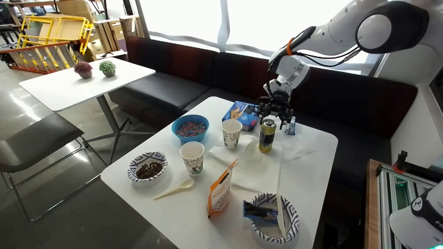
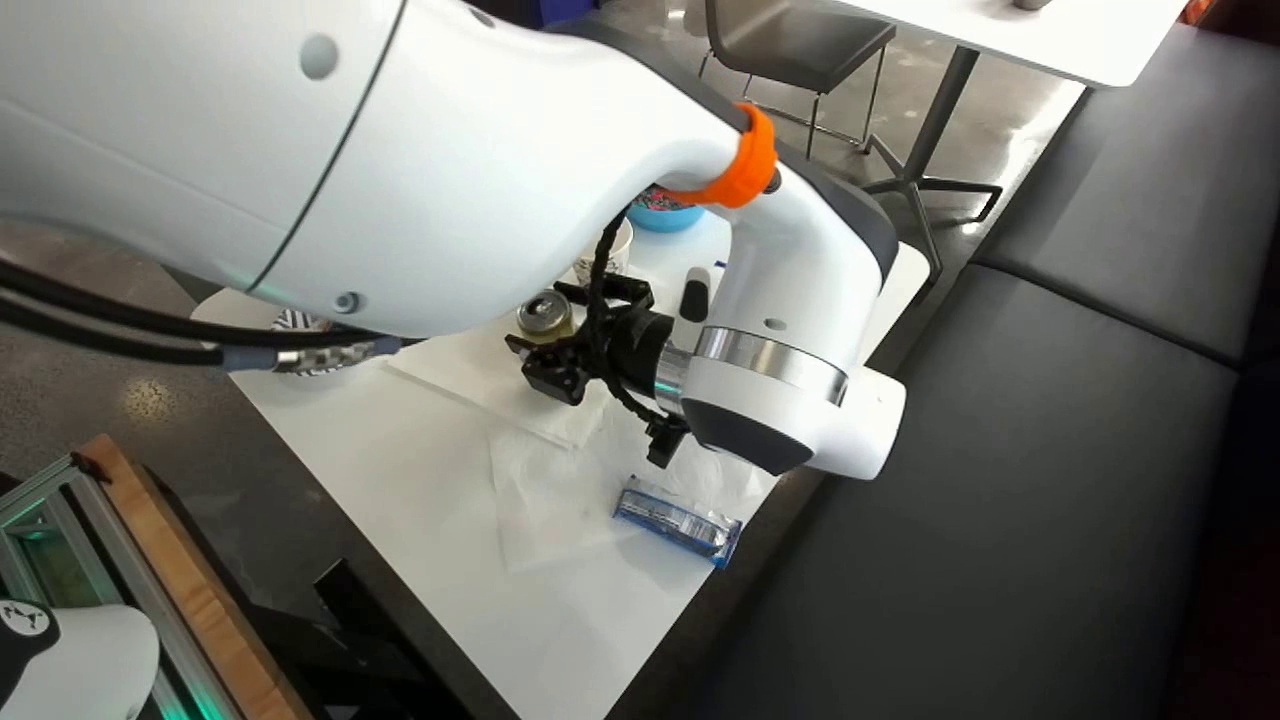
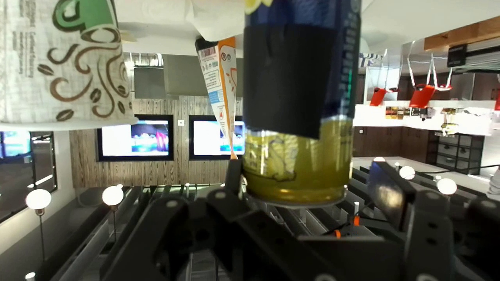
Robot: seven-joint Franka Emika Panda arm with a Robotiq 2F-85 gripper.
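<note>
A yellow and dark blue can [image 1: 267, 136] stands upright on the white paper at the table's back right. My gripper [image 1: 274, 121] is at its upper part, coming from the bench side. In the wrist view, which is upside down, the can [image 3: 300, 159] fills the middle between the two fingers. The left finger [image 3: 234, 175] is close against the can's edge, while a clear gap separates the right finger [image 3: 391, 194] from it. The fingers are part open. In exterior view 2 only the can's top [image 2: 546, 313] shows beside the gripper.
Close to the can stand a patterned paper cup [image 1: 231, 135] and a blue box [image 1: 242, 114]. A blue wrapper [image 2: 678, 522] lies behind the gripper. Farther forward are a second cup [image 1: 193, 159], an orange and white bag [image 1: 220, 193] and a patterned bowl [image 1: 294, 218].
</note>
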